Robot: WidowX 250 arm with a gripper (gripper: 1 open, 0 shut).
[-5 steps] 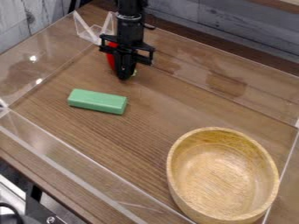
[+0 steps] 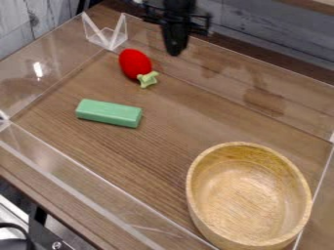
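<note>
My black gripper [image 2: 175, 39] is raised at the top middle, shut, with nothing visible between its fingers; its tip is slightly blurred. A red object [image 2: 135, 62] with a pale green end lies on the wooden table below and left of the gripper. A green bar [image 2: 109, 113] lies flat at the middle left.
A large yellow bowl [image 2: 248, 156] fills the lower right. A clear plastic piece [image 2: 104, 31] stands at the upper left. The middle and right of the table [image 2: 222, 107] are otherwise bare. Cables show at the lower left corner.
My gripper has risen up and to the right, off the red object, which is now uncovered and lying on the table.
</note>
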